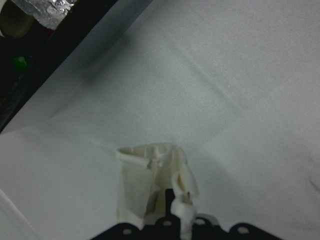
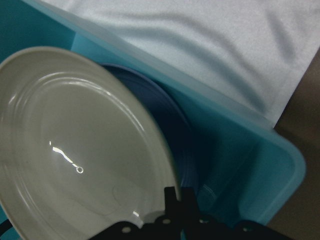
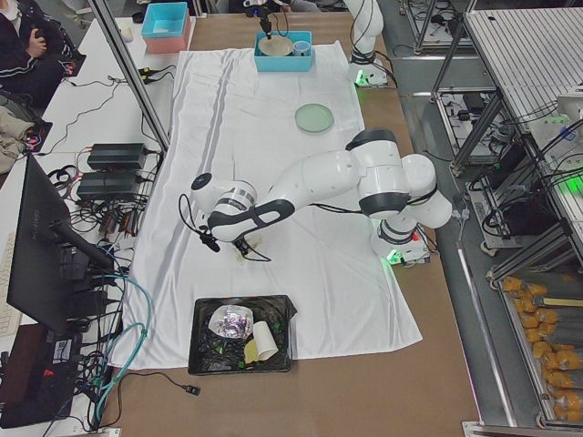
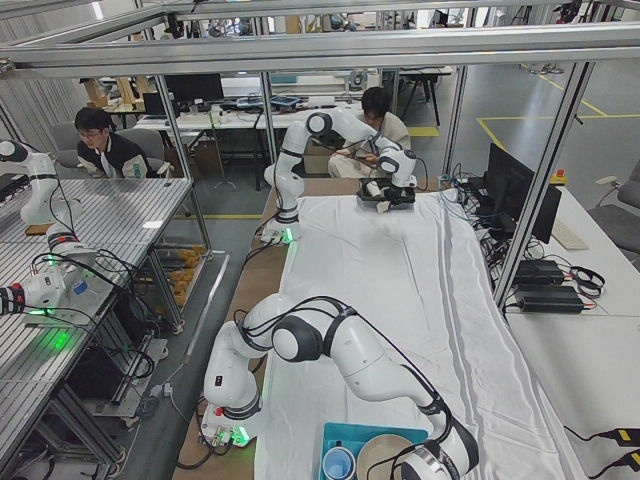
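In the left wrist view my left gripper is low over the white cloth, shut on a crumpled cream scrap (image 1: 137, 180), perhaps paper; a black bin (image 3: 196, 332) with foil, a cream cup and rubbish lies nearby. My right gripper is at a cream plate (image 2: 80, 130), apparently shut on its rim, inside the blue box (image 2: 270, 175) over a dark blue plate (image 2: 180, 135).
A pale green plate (image 3: 314, 117) lies on the white cloth. A blue cup (image 4: 338, 463) sits in the blue box. The middle of the cloth is clear. Monitors and cables line the left side.
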